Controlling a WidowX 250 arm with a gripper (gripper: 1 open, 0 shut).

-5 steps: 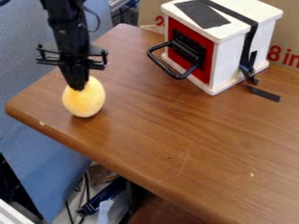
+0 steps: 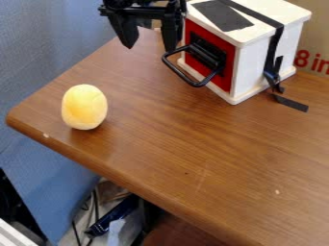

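A pale yellow egg-shaped object point(image 2: 84, 107) stands on the left part of the wooden table. A white box point(image 2: 260, 48) with a red front point(image 2: 190, 53), a black wire handle and black tape sits at the back right. My black gripper point(image 2: 148, 35) is at the top, above and behind the object and left of the box, its fingers apart with nothing visible between them.
A cardboard box point(image 2: 309, 67) stands behind the white box. The middle and front of the table are clear. Beyond the left edge are blue fabric and clutter below.
The gripper has risen from the yellow object and moved right and back toward the box. The yellow object has shifted slightly left.
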